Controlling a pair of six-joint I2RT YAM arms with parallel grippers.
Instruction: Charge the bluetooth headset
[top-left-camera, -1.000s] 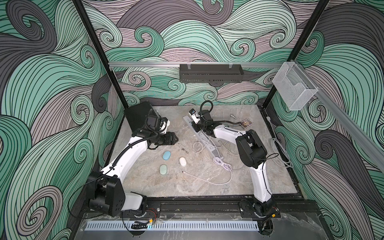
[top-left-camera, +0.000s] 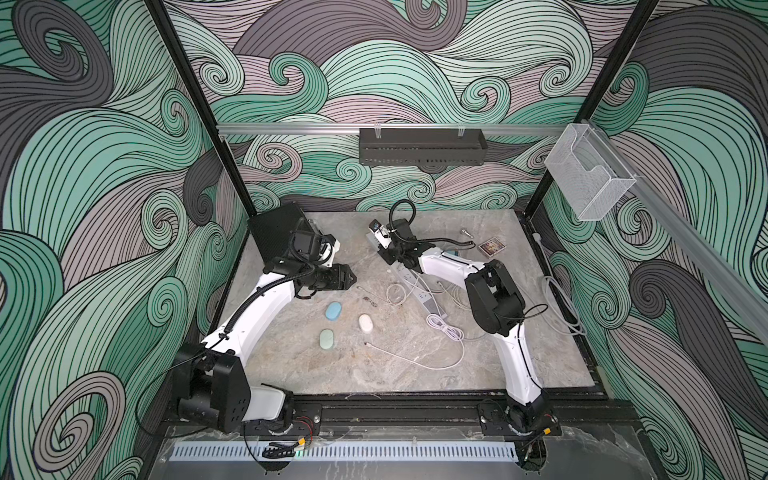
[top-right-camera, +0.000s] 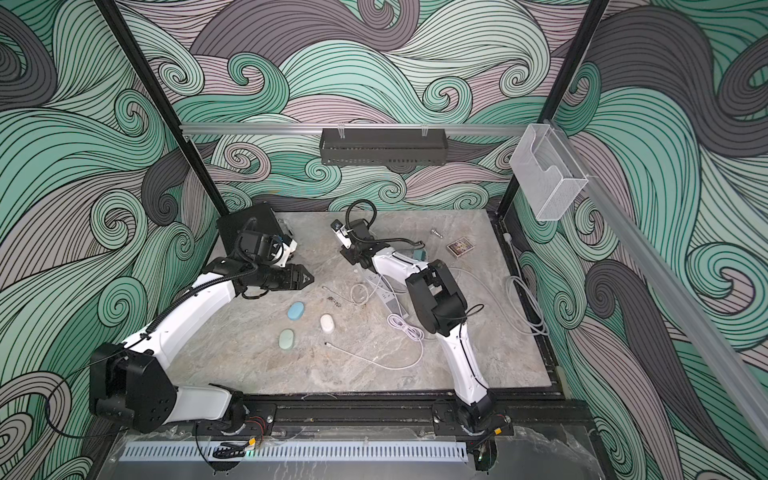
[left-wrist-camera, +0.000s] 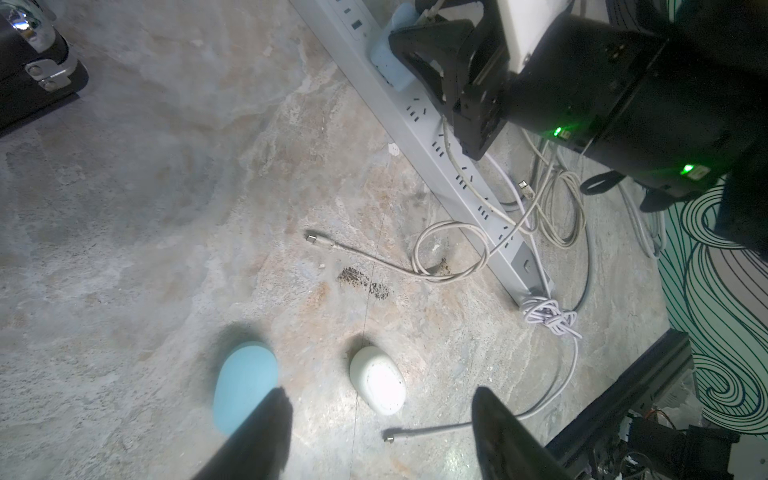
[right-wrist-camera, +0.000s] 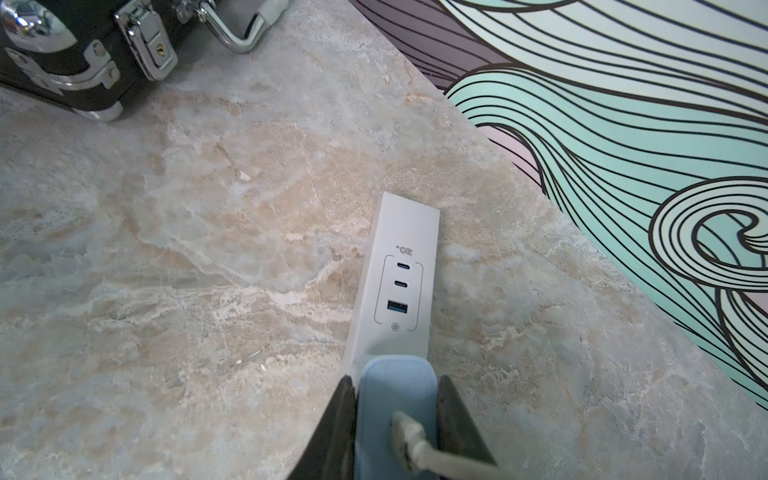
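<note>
In the right wrist view, my right gripper is shut on a light blue charger plug (right-wrist-camera: 397, 372) that trails a pale cable (right-wrist-camera: 436, 457). The plug is over the white power strip (right-wrist-camera: 404, 232), beside its USB ports; whether its prongs are seated cannot be seen. My left gripper hangs over the left of the table, fingers apart and nothing between them. Beyond its fingertips lies a small white rounded case (left-wrist-camera: 377, 382), perhaps a headset's. A cable tip (left-wrist-camera: 313, 237) lies loose on the table, another cable end (left-wrist-camera: 392, 436) near the case.
A blue rounded object (top-left-camera: 333, 310) and a green one (top-left-camera: 326, 339) lie left of the white case. A black case (top-left-camera: 276, 228) stands back left. Coiled cable (top-left-camera: 444, 326) lies by the strip's near end. The front right corner of the table is clear.
The right gripper, with the plug, has shifted slightly left along the power strip's far part. My left arm looks unmoved, and the objects on the table keep their places.
</note>
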